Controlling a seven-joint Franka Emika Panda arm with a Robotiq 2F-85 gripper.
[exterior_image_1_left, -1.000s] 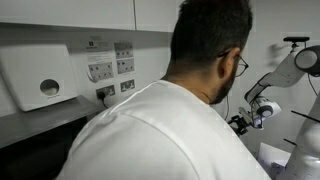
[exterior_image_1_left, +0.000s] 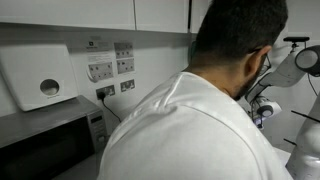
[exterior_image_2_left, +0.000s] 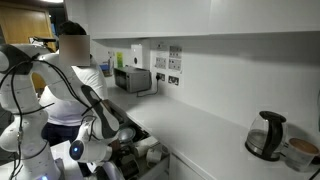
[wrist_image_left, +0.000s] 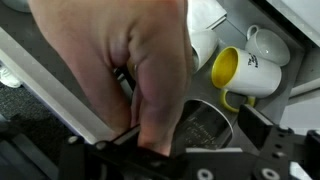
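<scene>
In the wrist view my gripper is open, its dark fingers spread at the lower left and lower right. A person's hand (wrist_image_left: 150, 60) reaches down between the fingers and hides much of the space there. Beyond it lie a white mug with a yellow inside (wrist_image_left: 247, 75), a white cup (wrist_image_left: 268, 45) and a clear glass (wrist_image_left: 203, 127), in a grey drawer or tray (wrist_image_left: 240, 14). Another pale cup (wrist_image_left: 203, 45) is partly covered by the hand. Whether the hand grips anything cannot be told.
A man in a white shirt (exterior_image_1_left: 195, 135) fills much of exterior view 1 and blocks most of the arm. On the counter (exterior_image_2_left: 205, 125) stand a kettle (exterior_image_2_left: 265, 135) and a microwave (exterior_image_2_left: 133, 79); the counter between them is largely clear.
In exterior view 1 the man has shifted to the right, covering more of the arm and uncovering more of the microwave.
</scene>
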